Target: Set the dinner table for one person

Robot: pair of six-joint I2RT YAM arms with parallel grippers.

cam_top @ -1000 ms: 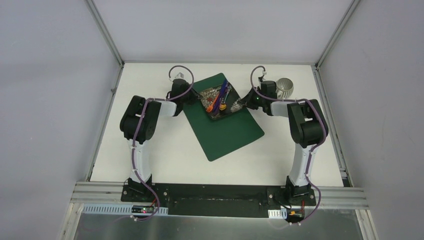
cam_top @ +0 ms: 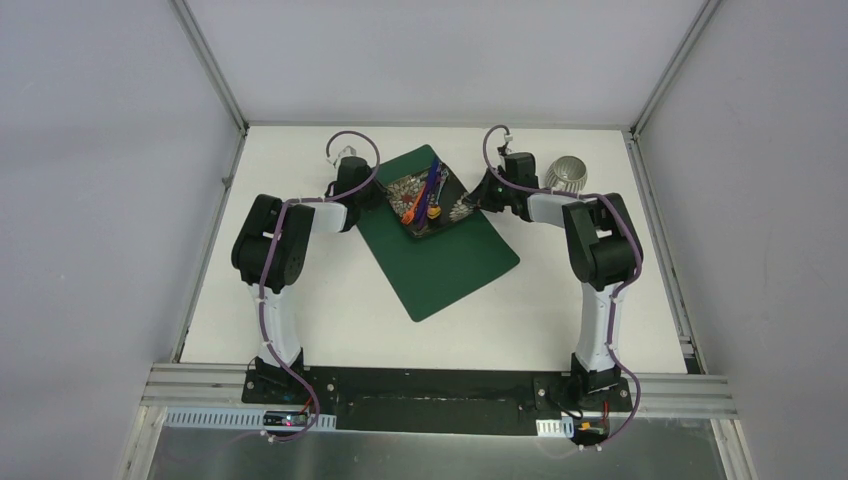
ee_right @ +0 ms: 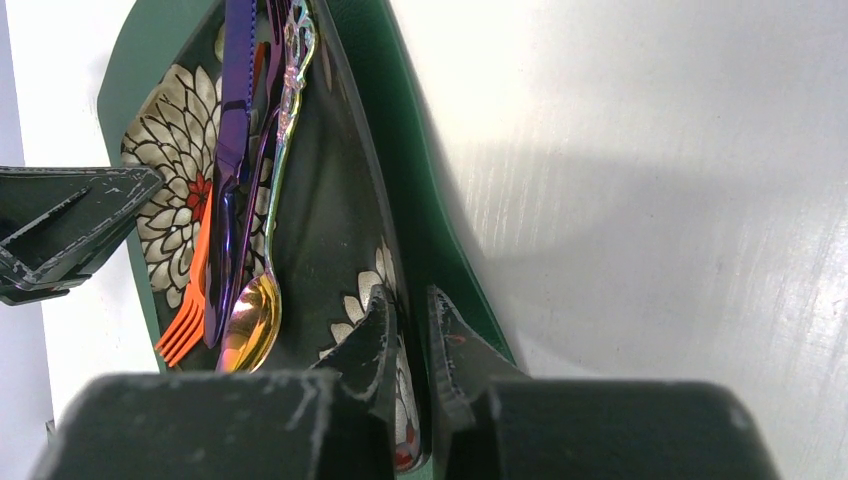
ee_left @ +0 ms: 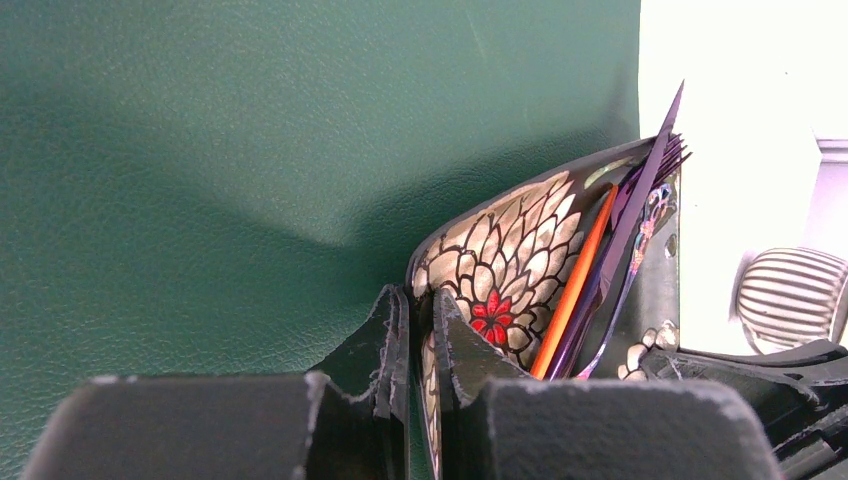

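Observation:
A dark flower-patterned square tray rests on or over the green mat. My left gripper is shut on its left corner, and my right gripper is shut on its right corner. Lying diagonally in the tray are an orange fork, a purple knife, a dark purple fork and an iridescent spoon with a gold bowl.
A ribbed pale cup stands at the back right, beside my right wrist. The white table is clear in front of the mat and at both sides.
Both grippers, the tray with its cutlery and the mat beneath have shifted a little to the left and slightly toward the back over the last second.

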